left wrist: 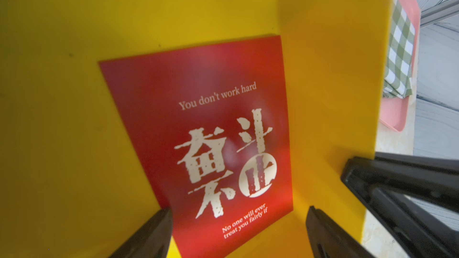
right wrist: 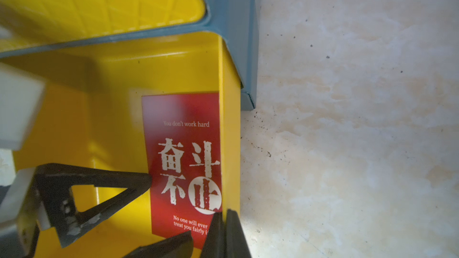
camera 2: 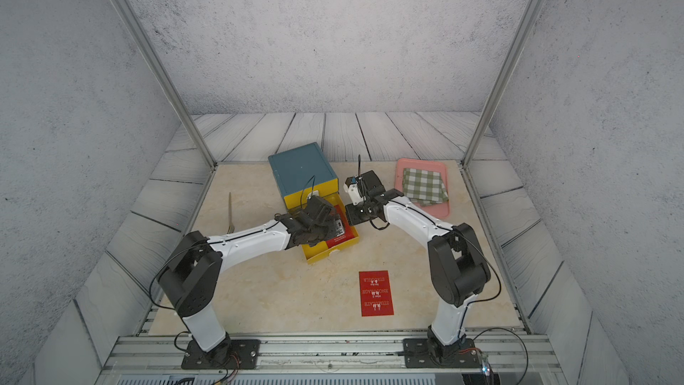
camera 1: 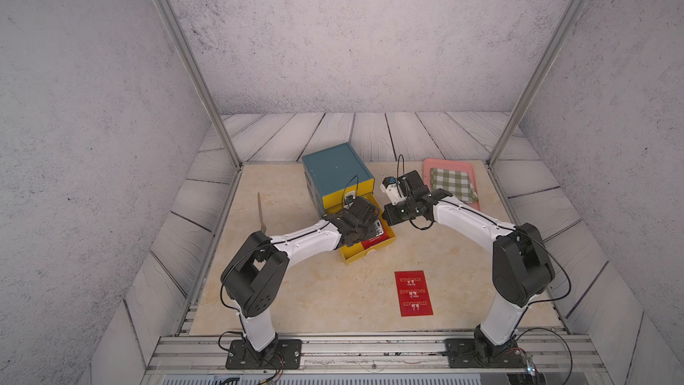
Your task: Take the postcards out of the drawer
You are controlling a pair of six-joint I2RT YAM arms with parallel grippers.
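The yellow drawer [camera 1: 347, 254] is pulled out of the blue-topped cabinet [camera 1: 336, 167]. A red postcard [left wrist: 200, 81] with white lettering lies flat inside, along the right wall. Above its near end, my left gripper stands open, fingers [left wrist: 148, 236] apart and nothing visibly held. My right gripper is shut at the drawer's right wall [right wrist: 230, 148], fingertips in line with the rim; whether the rim is pinched is unclear. Another red postcard [camera 1: 414, 293] rests on the table in front. The left arm partly covers the drawer from above.
At the back right is a pink tray [camera 1: 437, 164] holding a checked cloth [camera 1: 454, 184]. A thin stick-like item [camera 1: 260, 210] lies at the left. Both grippers are close together over the drawer. Table room is clear around the loose postcard.
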